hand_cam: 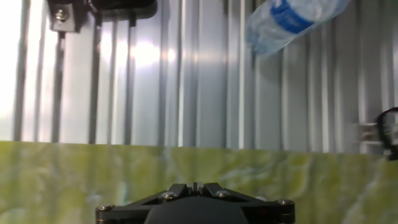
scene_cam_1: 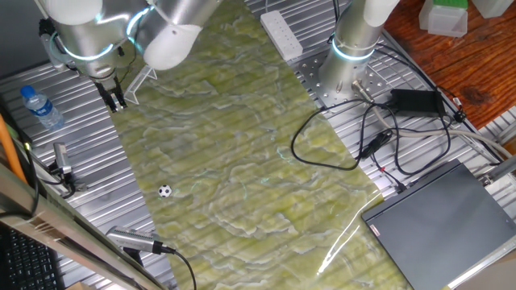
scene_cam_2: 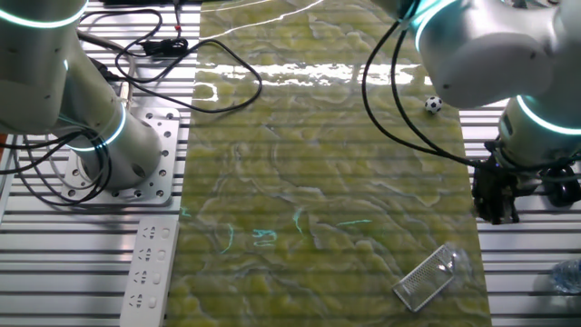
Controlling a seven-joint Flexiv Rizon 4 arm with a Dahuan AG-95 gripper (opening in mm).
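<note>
My gripper [scene_cam_1: 114,105] points down by the left edge of the green marbled sheet [scene_cam_1: 242,153], close to a white bracket-like piece [scene_cam_1: 141,85] that lies on the sheet. In the wrist view the black fingertips of the gripper meet in the middle, and nothing shows between them. A small black-and-white ball [scene_cam_1: 164,191] rests on the sheet, well apart from the gripper. From the other side, the piece looks like a clear frame with a mesh panel [scene_cam_2: 424,281].
A water bottle [scene_cam_1: 42,109] lies on the ribbed metal table left of the gripper. A power strip [scene_cam_1: 281,35], black cables [scene_cam_1: 326,165] and a dark laptop [scene_cam_1: 443,229] are off to the right. The sheet's middle is clear.
</note>
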